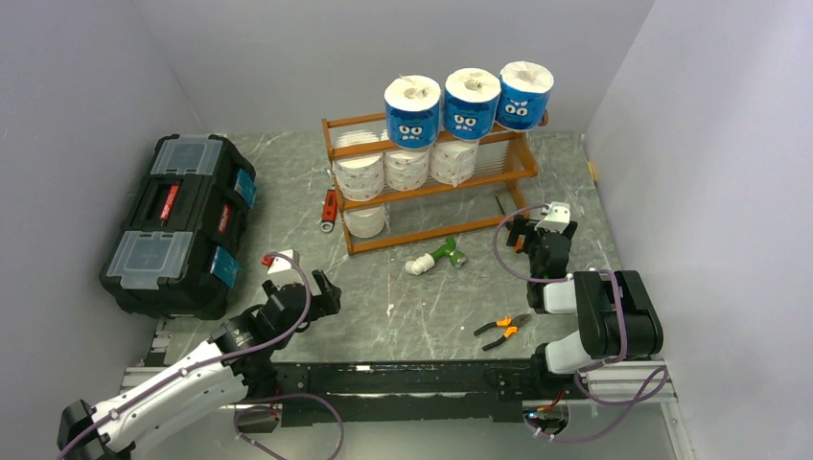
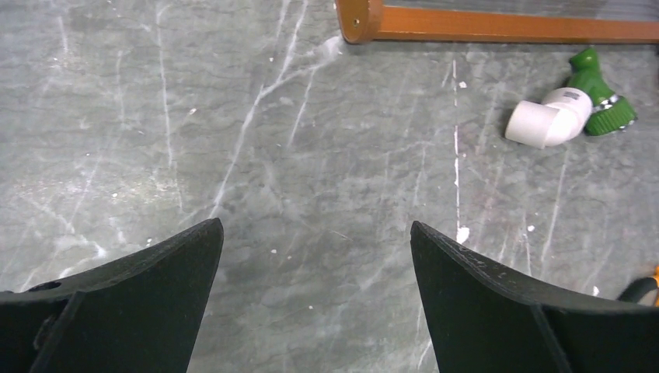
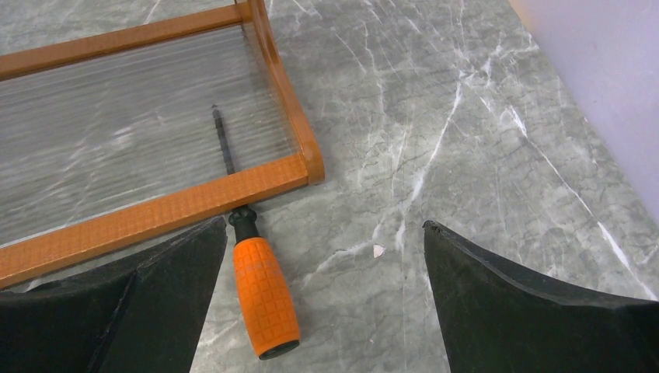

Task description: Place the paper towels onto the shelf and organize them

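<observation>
Three blue-wrapped paper towel rolls stand in a row on the top tier of the wooden shelf (image 1: 431, 236): left (image 1: 412, 110), middle (image 1: 471, 102) and right (image 1: 524, 95). Several white rolls (image 1: 406, 170) fill the middle tier, and one white roll (image 1: 364, 222) sits at the left of the bottom tier. My left gripper is open and empty above the table, in front of the shelf's left end. At the shelf's front right corner my right gripper stands open, with a screwdriver (image 3: 266, 298) lying below its left finger.
Green-and-white pipe pieces (image 1: 437, 257) lie in front of the shelf, orange-handled pliers (image 1: 501, 331) nearer the front edge. A red tool (image 1: 329, 211) lies left of the shelf. Black toolboxes (image 1: 180, 228) occupy the far left. Bare table lies between the left gripper and the pliers.
</observation>
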